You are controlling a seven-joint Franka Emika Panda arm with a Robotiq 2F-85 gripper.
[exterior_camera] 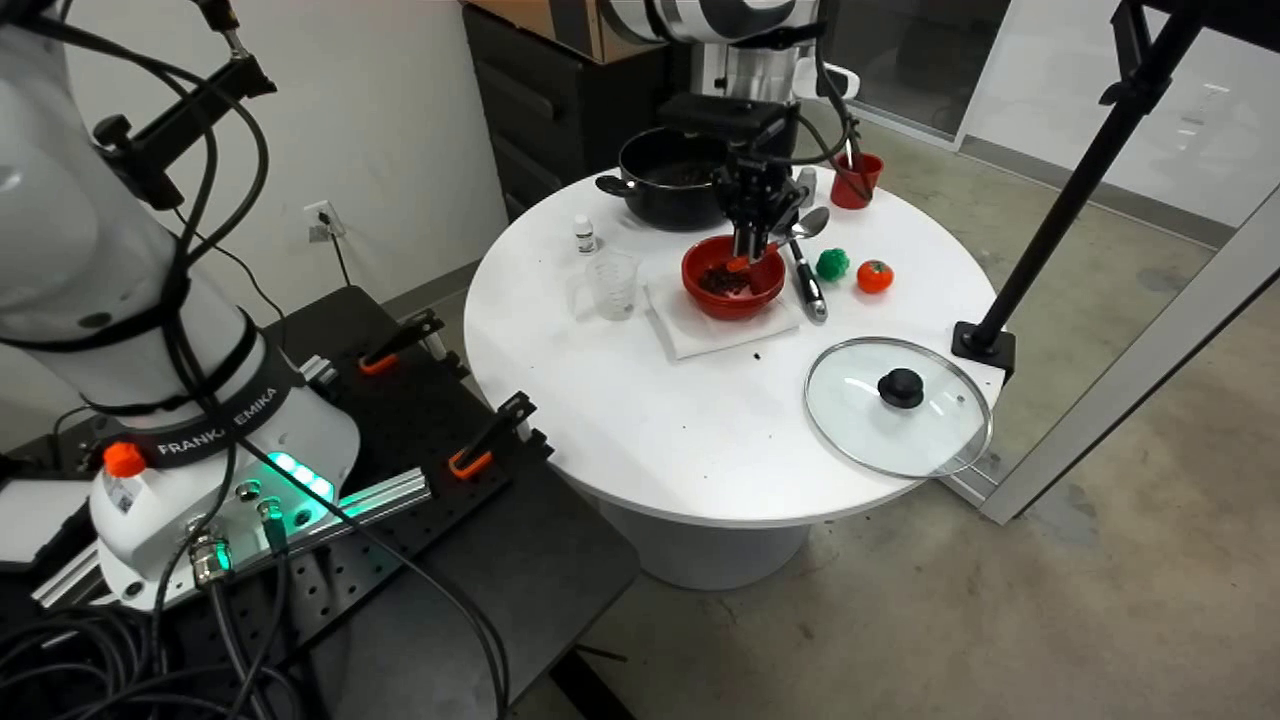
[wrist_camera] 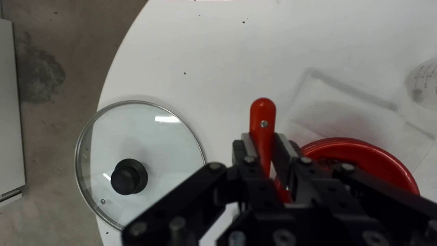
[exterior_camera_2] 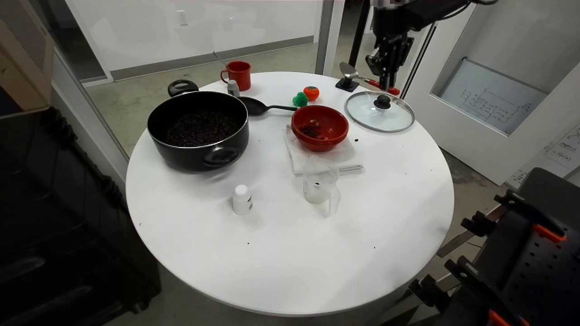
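Note:
My gripper point(exterior_camera: 746, 248) is shut on the red handle of a metal-headed spoon point(exterior_camera_2: 349, 70). In the wrist view the spoon's handle point(wrist_camera: 263, 117) runs between the two fingers, its rounded end sticking out past them. The gripper point(exterior_camera_2: 387, 83) hangs above the table, apart from the things on it. A red bowl point(exterior_camera_2: 318, 144) with some dark beans inside sits on a folded white cloth point(exterior_camera_2: 299, 157); it seems stacked on another. In the wrist view the bowl point(wrist_camera: 381, 164) is partly hidden by the gripper. A black pot point(exterior_camera_2: 187, 156) holds many dark beans.
A glass lid point(exterior_camera: 846, 414) with a black knob lies at the table's edge. Around the bowl are a clear measuring cup point(exterior_camera: 613, 288), a black ladle point(exterior_camera_2: 254, 105), a green vegetable point(exterior_camera: 833, 265) and a tomato point(exterior_camera: 875, 277). A red mug point(exterior_camera_2: 239, 75) stands farther off. Much tabletop is bare.

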